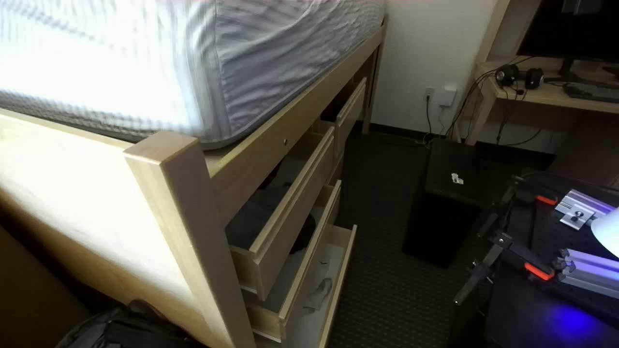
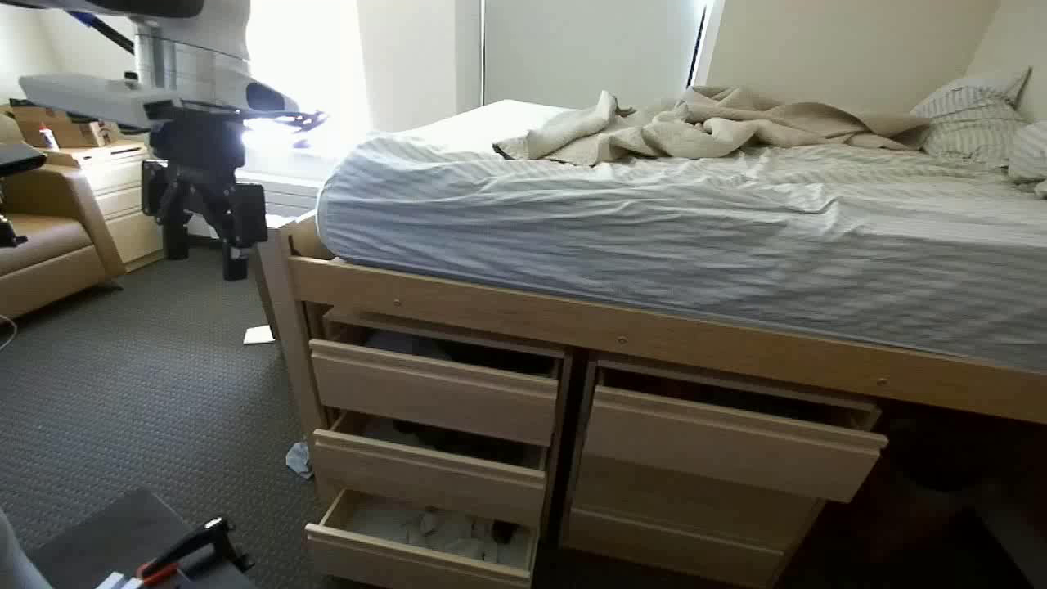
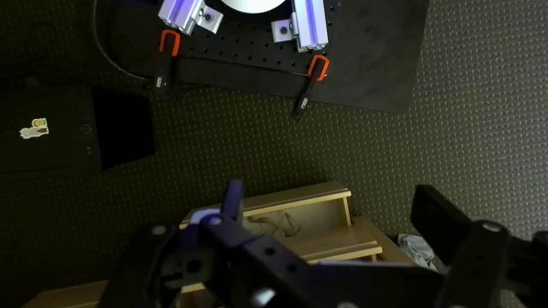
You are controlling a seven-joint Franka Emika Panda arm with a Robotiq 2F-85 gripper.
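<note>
My gripper (image 2: 206,265) hangs at the upper left of exterior view 2, beyond the left end of the bed and above the floor. Its black fingers stand apart with nothing between them; the wrist view shows the same wide gap around the gripper. Below the mattress, the left column has a top drawer (image 2: 432,391), a middle drawer (image 2: 432,479) and a bottom drawer (image 2: 422,556), all pulled out. White cloth items (image 2: 442,530) lie in the bottom one. At the right, an upper drawer (image 2: 726,442) also sticks out. The arm is out of sight in exterior view 1.
A black base table (image 1: 539,313) carries clamps and metal rails. Between it and the desk stands a black box (image 1: 447,203). The bed's corner post (image 1: 180,232) rises beside the drawers. Grey cloth (image 2: 299,458) lies on the carpet. Open carpet stretches left of the bed.
</note>
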